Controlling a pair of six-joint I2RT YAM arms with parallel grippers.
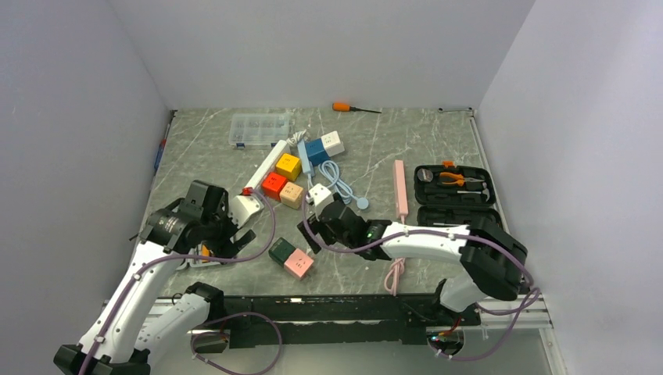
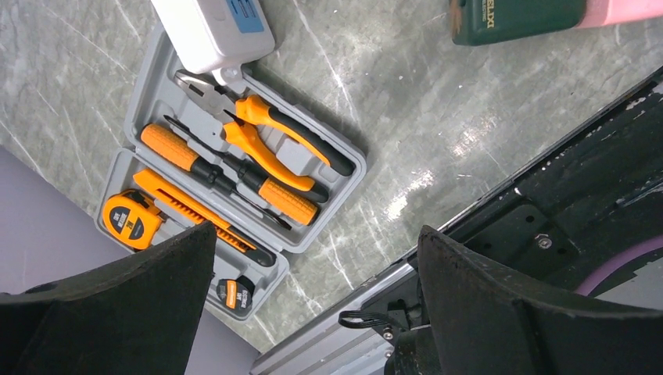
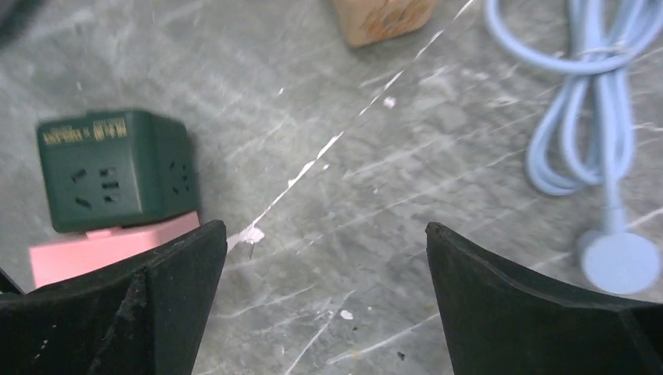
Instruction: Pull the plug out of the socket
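A green plug block and a pink socket block sit at an angle on the front middle of the worktop, touching or nearly so; in the right wrist view the green block is left, the pink one below it. My right gripper stands open just above and behind them, nothing between its fingers. My left gripper is open over a grey tool case, left of the blocks, also empty.
Red, yellow, tan and blue blocks, power strips and a coiled blue cable fill the back middle. A pink strip and black toolbox are at right.
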